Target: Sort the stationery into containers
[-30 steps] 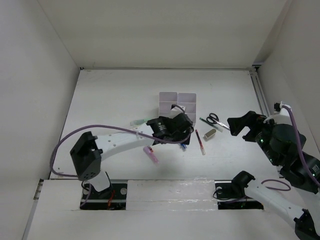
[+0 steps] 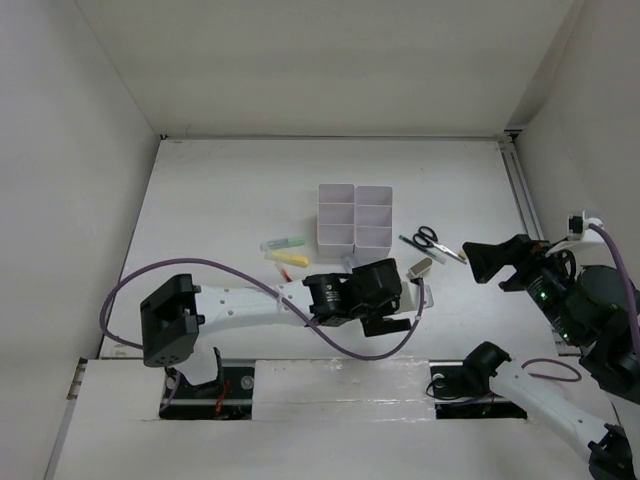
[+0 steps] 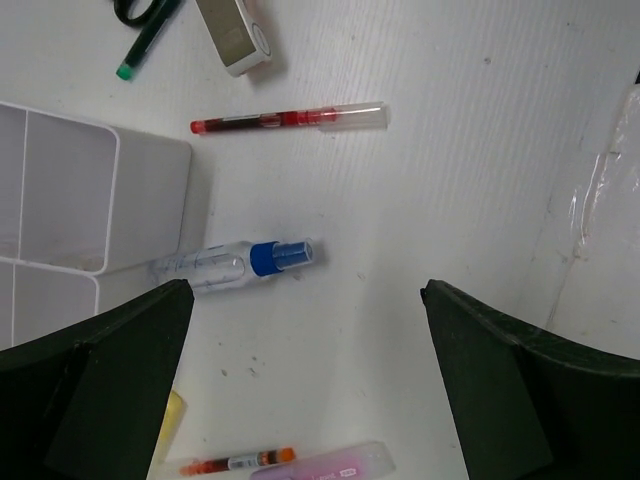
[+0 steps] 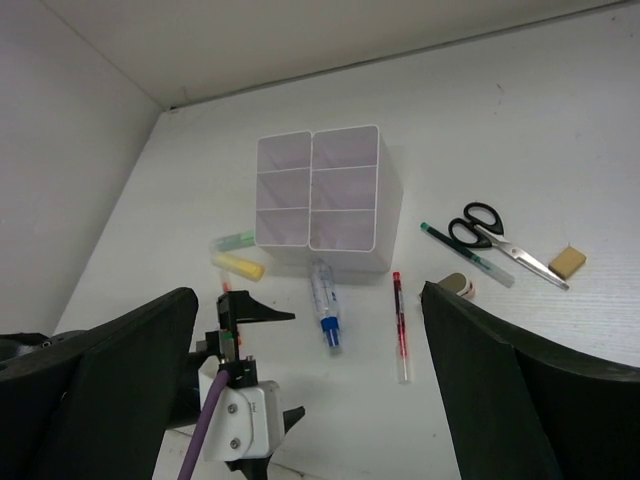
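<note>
My left gripper (image 2: 394, 298) is open above the front of the table. Its wrist view shows a red pen (image 3: 260, 121), a clear blue-capped bottle (image 3: 220, 266) beside the white compartment organizer (image 3: 145, 195), a pink item (image 3: 320, 464) and an orange pen (image 3: 235, 462). My right gripper (image 2: 495, 258) is open, raised at the right. Its view shows scissors (image 4: 490, 235), a green pen (image 4: 460, 250), an eraser (image 4: 567, 262), a grey oval item (image 4: 457, 284), a yellow item (image 4: 240, 266) and a green item (image 4: 234, 241). The organizer's visible compartments look empty.
The back and left of the white tabletop (image 2: 230, 180) are clear. Walls (image 2: 60, 240) bound the sides and back. The left arm covers much of the front centre, and the right arm fills the right side.
My left gripper has moved from over the organizer toward the front right, away from it. The right arm has shifted slightly right. The objects look unmoved.
</note>
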